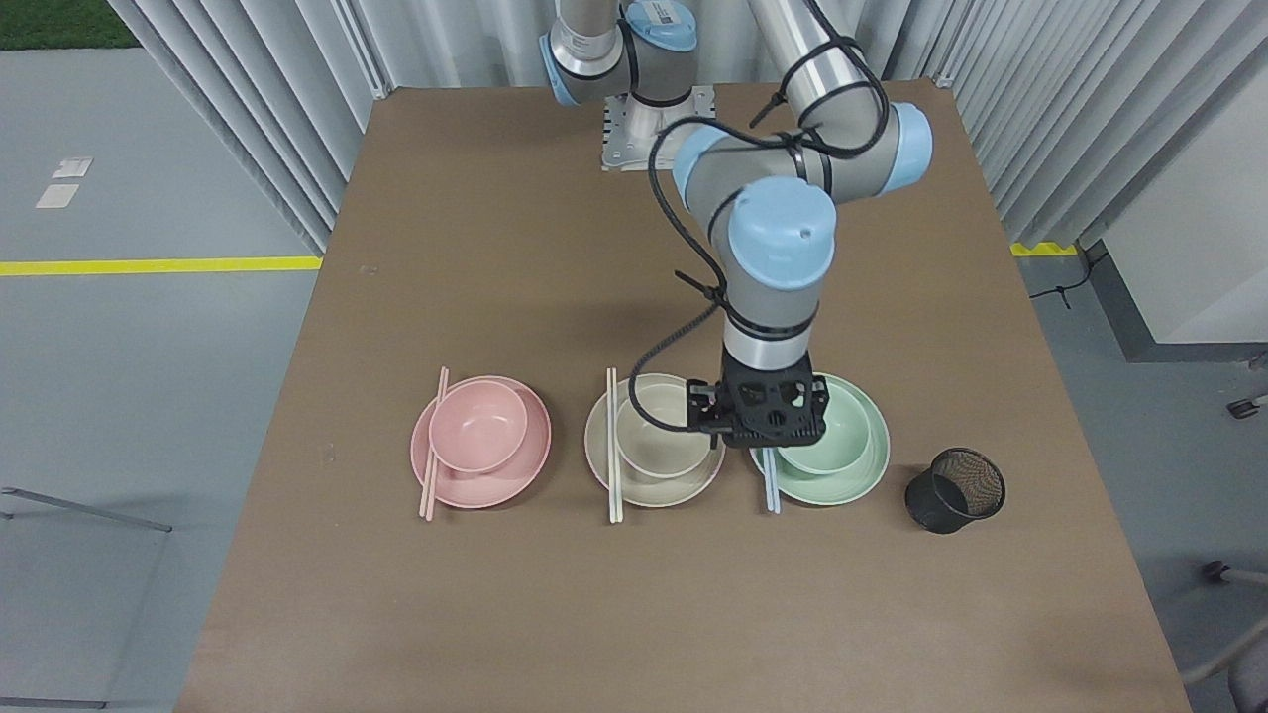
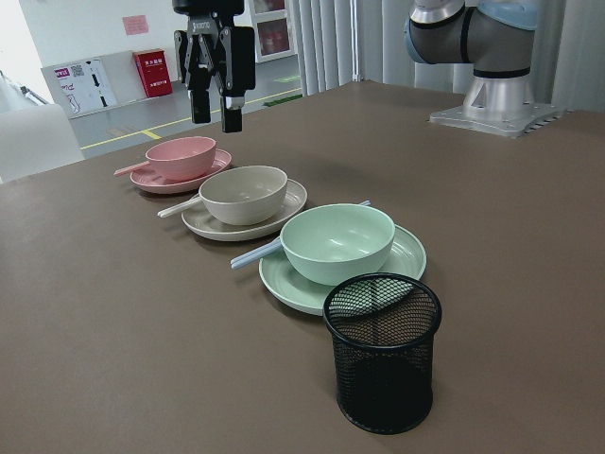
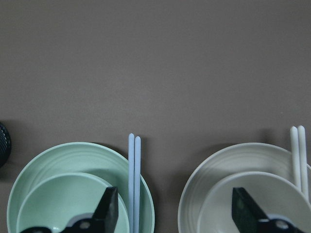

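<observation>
My gripper (image 2: 216,106) is open and empty, above the cream bowl (image 2: 242,196) and green bowl (image 2: 337,246); in the wrist view its fingers sit over both bowls, with the table between them. Each bowl sits on a matching plate with chopsticks alongside: pink bowl (image 1: 477,424) with pink chopsticks (image 1: 427,487), cream bowl with white chopsticks (image 1: 613,458), green bowl with blue chopsticks (image 3: 133,181). In the front view the gripper body hides parts of the cream and green settings.
A black mesh cup (image 1: 954,491) stands right of the green plate in the front view. The front and back of the brown table (image 1: 666,606) are largely clear.
</observation>
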